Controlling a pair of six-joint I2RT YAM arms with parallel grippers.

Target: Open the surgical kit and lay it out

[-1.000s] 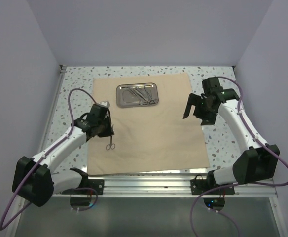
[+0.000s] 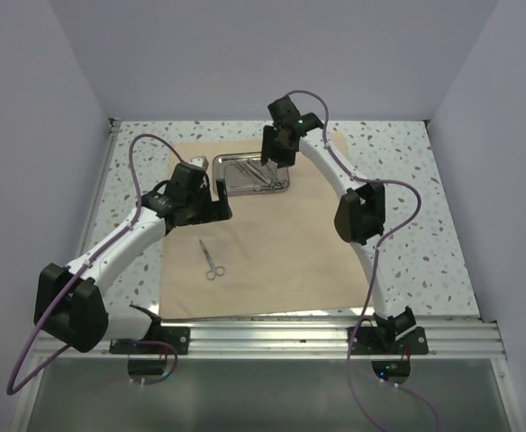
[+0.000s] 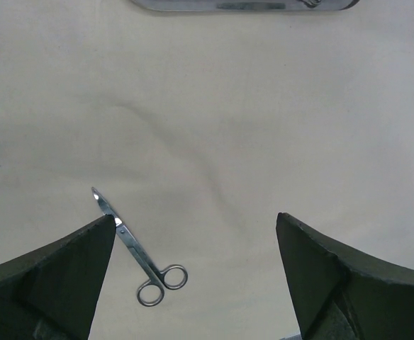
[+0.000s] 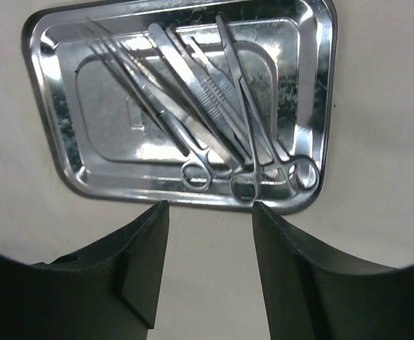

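On the left part of the beige cloth, a pair of scissors [image 2: 210, 260] lies alone, tips pointing away; the left wrist view shows these scissors [image 3: 140, 255] between and beyond the fingers. My left gripper [image 2: 224, 200] is open and empty, up and to the right of them. At the back, a metal tray [image 2: 231, 188] holds several instruments, tweezers-like tools and ring-handled ones, bunched together. My right gripper stands over the tray's right side, its fingers part open with nothing between them. Ring handles [image 4: 246, 185] show just beyond its fingertips.
The cloth [image 2: 272, 252] is bare across its middle and right. Speckled table surface [image 2: 416, 243] borders it. Part of the tray's near edge [image 3: 249, 7] shows at the top of the left wrist view.
The scissors have left my left gripper and lie on the cloth; that gripper opened and moved slightly right and back. My right arm swung from the right side to above the tray, its fingers narrowing.
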